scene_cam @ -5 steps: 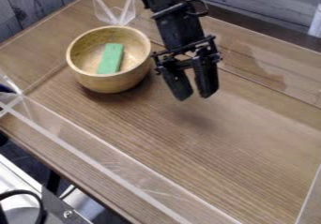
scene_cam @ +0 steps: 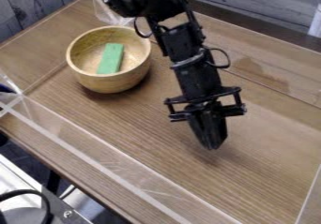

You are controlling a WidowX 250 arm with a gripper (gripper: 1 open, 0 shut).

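Note:
A black robot arm reaches down from the top of the view to my gripper [scene_cam: 208, 134], which hangs over the middle of the wooden table [scene_cam: 150, 181], to the right of and lower in view than a wooden bowl [scene_cam: 131, 76]. A green block [scene_cam: 109, 58] lies inside the bowl. The gripper's fingertips are close together and point down; whether they are fully shut is hard to tell, and no object shows between them.
Clear plastic [scene_cam: 38, 125] lines the table's left edge. Black cables [scene_cam: 38, 196] hang at the lower left. A grey plank wall stands at the back. The right and front of the table are clear.
My gripper has moved down the view, toward the table's front, away from the bowl, and its fingers appear closer together than a second ago. The bowl and block have not moved.

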